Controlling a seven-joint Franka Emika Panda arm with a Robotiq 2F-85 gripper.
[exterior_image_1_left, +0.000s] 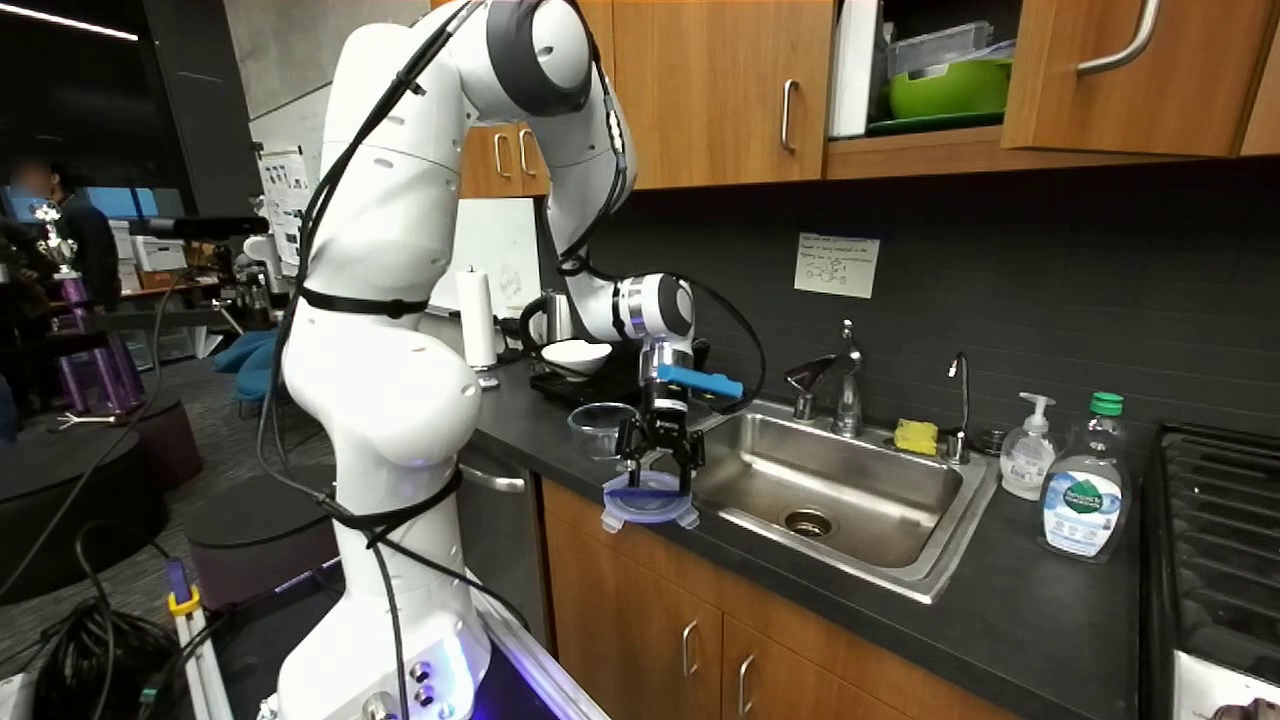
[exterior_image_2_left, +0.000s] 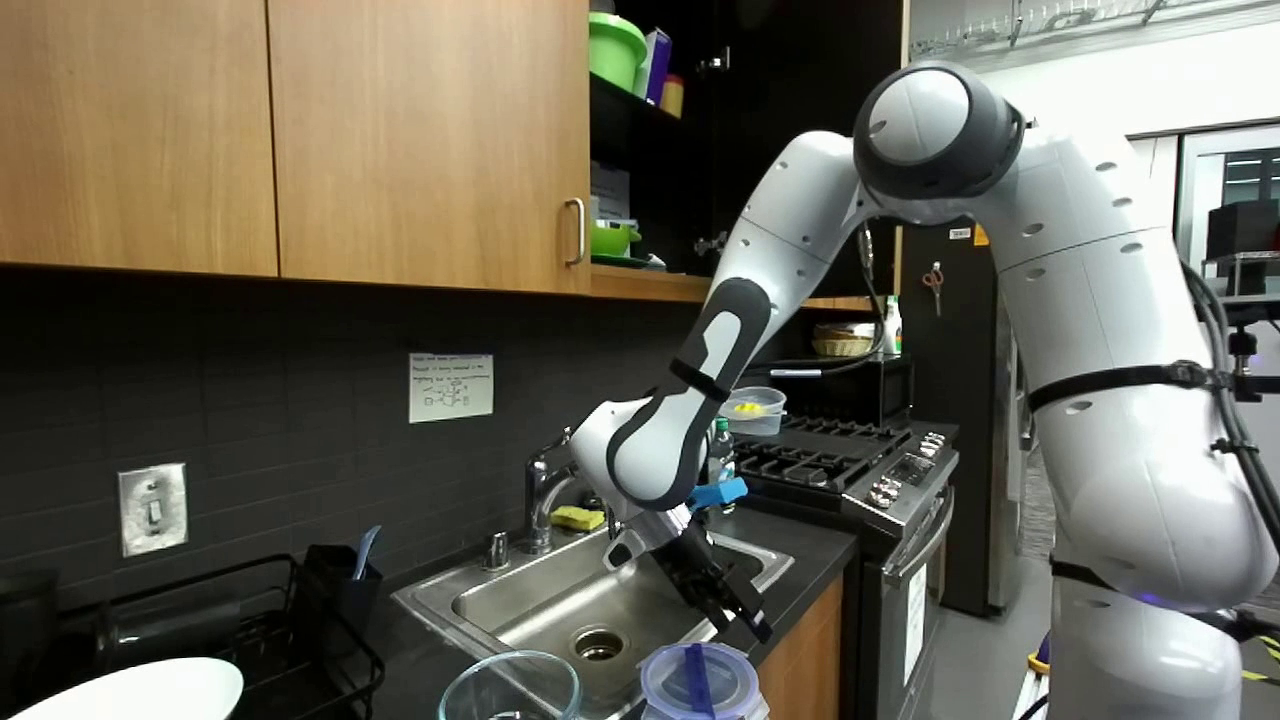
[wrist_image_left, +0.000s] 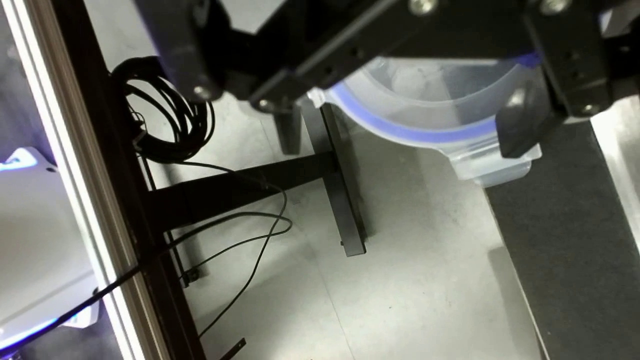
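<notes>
A clear round lid with a blue seal (exterior_image_1_left: 649, 509) rests at the counter's front edge, part of it jutting past the edge. My gripper (exterior_image_1_left: 659, 476) points down over this lid, its fingers apart. In the wrist view one finger (wrist_image_left: 525, 123) overlaps the lid's tabbed rim, while the other finger (wrist_image_left: 289, 132) appears over the floor, left of the lid; whether either touches it cannot be told. Behind the gripper stands a clear glass bowl (exterior_image_1_left: 596, 430), partly hidden by the arm in exterior view 1. Exterior view 2 shows the glass bowl (exterior_image_2_left: 509, 688) beside the lid (exterior_image_2_left: 699, 680).
The steel sink (exterior_image_1_left: 960, 528) lies to the right of my gripper, with a faucet (exterior_image_1_left: 849, 396) behind it. A yellow sponge (exterior_image_1_left: 915, 437), soap pump (exterior_image_1_left: 1028, 456) and detergent bottle (exterior_image_1_left: 1083, 498) stand farther right. A dish rack with a white bowl (exterior_image_1_left: 576, 356) sits behind.
</notes>
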